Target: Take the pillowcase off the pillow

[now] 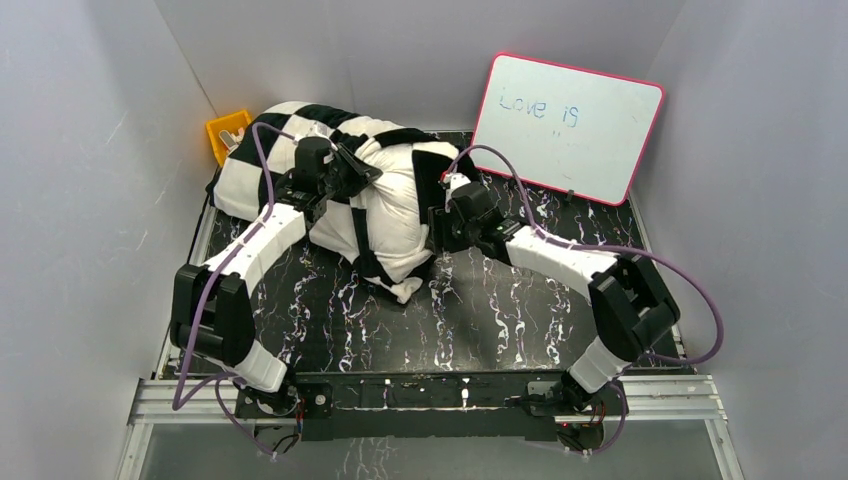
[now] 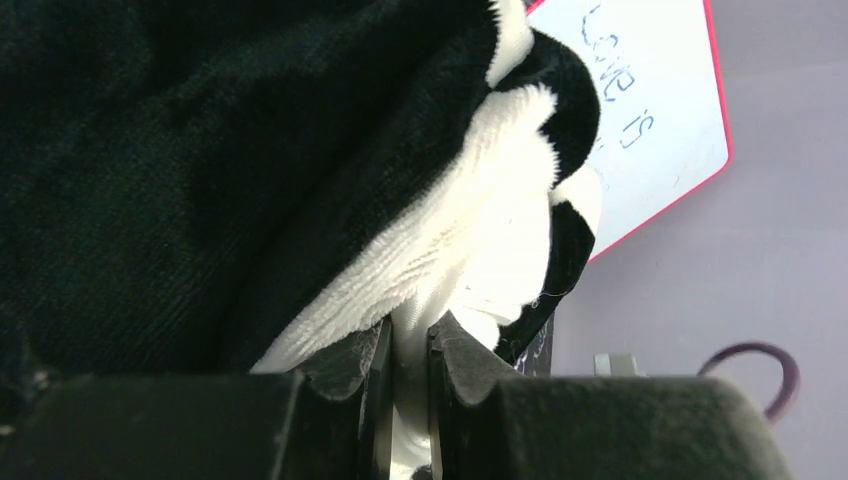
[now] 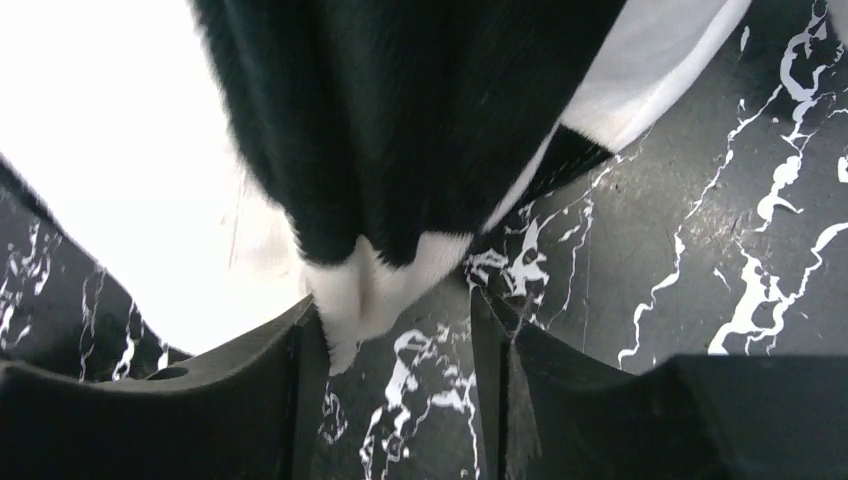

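Note:
The black-and-white checked pillowcase lies bunched across the left and middle of the table, with any pillow inside hidden. On its upper side my left gripper is shut on a pinched white fold, as the left wrist view shows. At the pillowcase's right edge, my right gripper stands with its fingers apart. In the right wrist view, a white and black corner of cloth hangs by the left finger. Bare table shows between that corner and the other finger.
A whiteboard with a red frame leans at the back right. Behind the bundle's left end sits a yellow bin. The front and right of the dark marbled table are clear.

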